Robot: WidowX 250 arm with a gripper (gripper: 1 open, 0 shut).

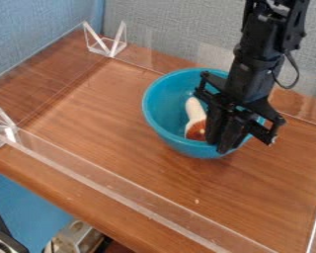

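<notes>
A blue plastic bowl (166, 108) sits on the wooden table (108, 168), right of centre. In it are a white elongated object (196, 113) and a brown-red round object (196, 129), both partly hidden by my black gripper (227, 128). The gripper reaches down from the upper right into the right part of the bowl. It looks shut, with nothing visible between its fingers, though its tips are dark and hard to make out.
Clear plastic rails run along the table's front and side edges, with white brackets at the back left and left. A grey wall stands behind. The left half of the tabletop is bare.
</notes>
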